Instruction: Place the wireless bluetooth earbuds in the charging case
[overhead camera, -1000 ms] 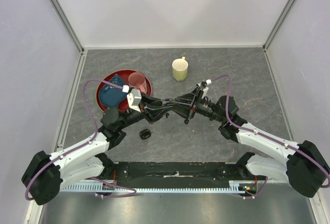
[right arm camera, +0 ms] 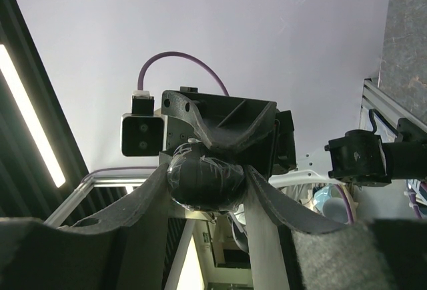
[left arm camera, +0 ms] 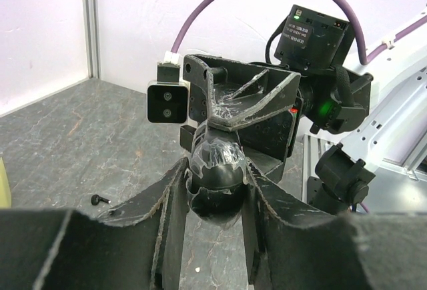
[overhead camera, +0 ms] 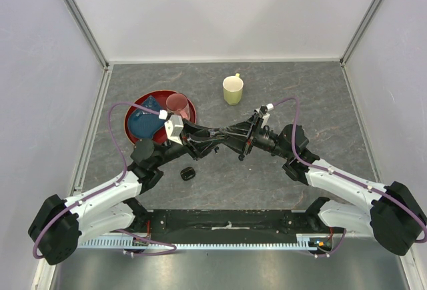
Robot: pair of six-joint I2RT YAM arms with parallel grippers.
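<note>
My left gripper (overhead camera: 208,137) and right gripper (overhead camera: 225,136) meet tip to tip above the table's middle. In the left wrist view a glossy black rounded object (left arm camera: 217,183) sits clamped between my left fingertips, with the right gripper's fingertips behind it. The right wrist view shows a similar black object (right arm camera: 203,183) held between my right fingertips; whether both grip one object is unclear. A black square case-like object (overhead camera: 188,173) lies on the table below the left arm. A small black earbud (left arm camera: 97,199) lies on the table, and another small dark piece (overhead camera: 241,157) is visible.
A red bowl (overhead camera: 162,94) with a blue item (overhead camera: 144,120) and pink cup (overhead camera: 177,103) stands at left back. A yellow mug (overhead camera: 233,91) stands at centre back. The table's right back area (overhead camera: 307,90) is clear.
</note>
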